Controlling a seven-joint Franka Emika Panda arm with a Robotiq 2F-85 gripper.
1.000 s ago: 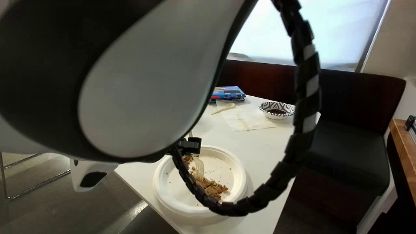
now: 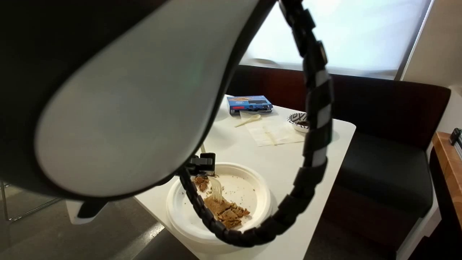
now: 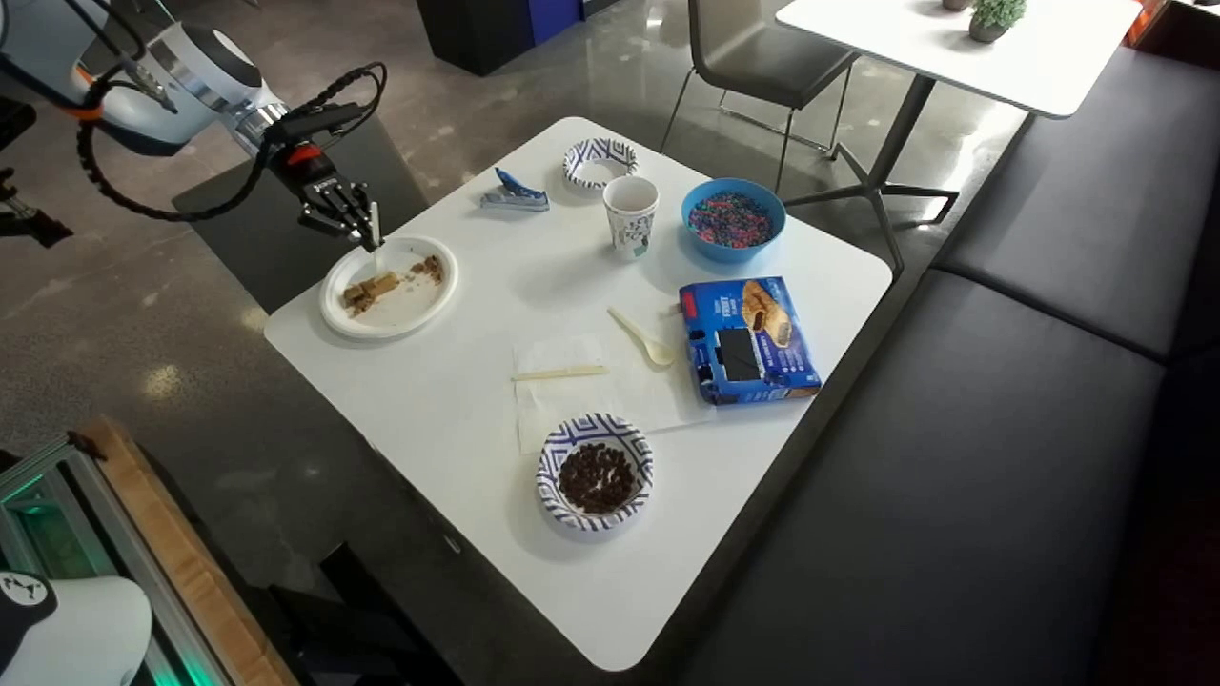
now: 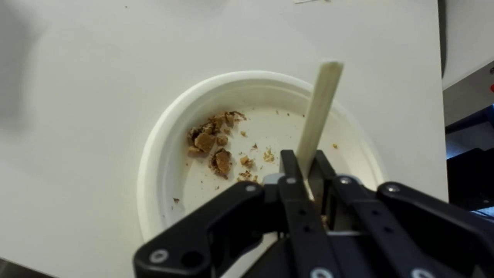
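Observation:
My gripper is shut on the handle of a pale fork [image 4: 319,111], which sticks up past the fingers in the wrist view. In exterior view 1 the fork's tines [image 2: 216,190] point down at a brown, crumbly piece of food [image 2: 225,210] and seem to touch it. That food lies on a white round plate [image 3: 437,307] near the table's edge. Smaller brown crumbs [image 4: 210,134] are scattered over another part of the plate. The wrist view hides the tines and the larger piece behind my fingers.
On the white table [image 3: 480,457] are a crumpled blue wrapper [image 3: 515,194], a paper cup [image 3: 631,211], a blue bowl [image 3: 700,234], a blue box [image 3: 789,343] and a patterned bowl [image 3: 554,486]. A spoon [image 3: 658,353] lies near the box. Bare tabletop surrounds the plate's inner side.
In exterior view 1 the arm and gripper have shifted left with the fork. The plate and its food have slid slightly to the left and nearer the camera.

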